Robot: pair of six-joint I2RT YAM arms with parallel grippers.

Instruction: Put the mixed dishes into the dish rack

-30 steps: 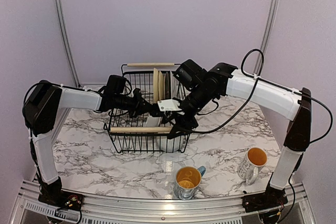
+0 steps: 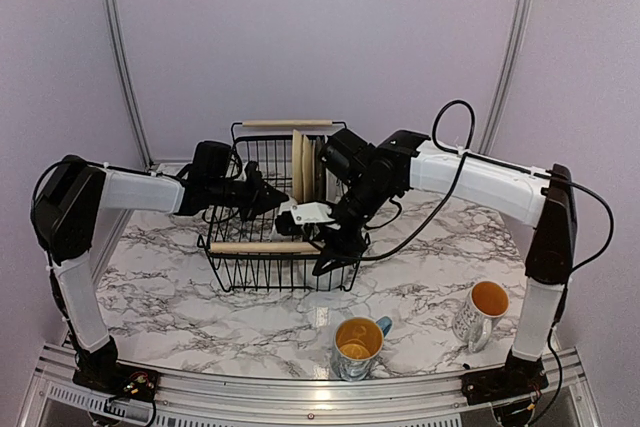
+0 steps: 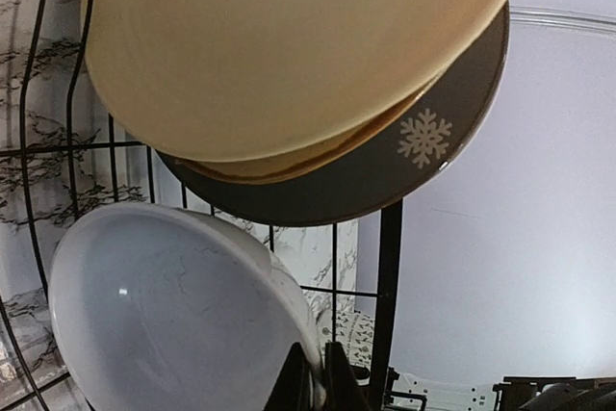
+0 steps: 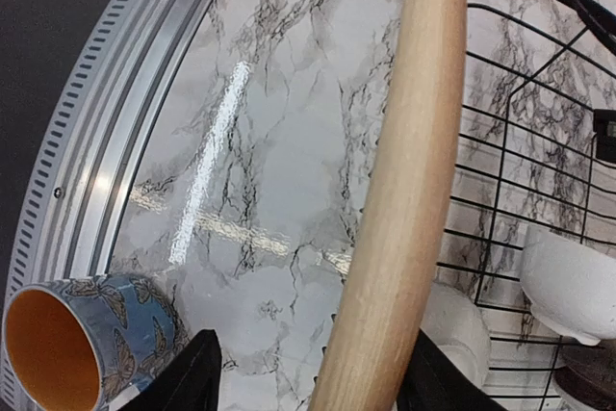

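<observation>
The black wire rack (image 2: pixel 230 277) holds upright plates (image 2: pixel 299 162): cream ones (image 3: pixel 289 55) and a grey snowflake one (image 3: pixel 452 93). My left gripper is shut on the rim of a white bowl (image 3: pixel 164 305) tilted inside the rack. My right gripper is open over the rack's front wooden handle (image 4: pixel 404 170), fingers either side of it in the right wrist view. Another white vessel (image 4: pixel 452 324) lies below the handle.
A blue mug (image 2: pixel 350 357) stands at the front centre, a white mug (image 2: pixel 470 322) at the front right. The marble table is clear at front left.
My left gripper has drawn slightly left from the right one. The right arm has shifted a little left and down toward the front handle.
</observation>
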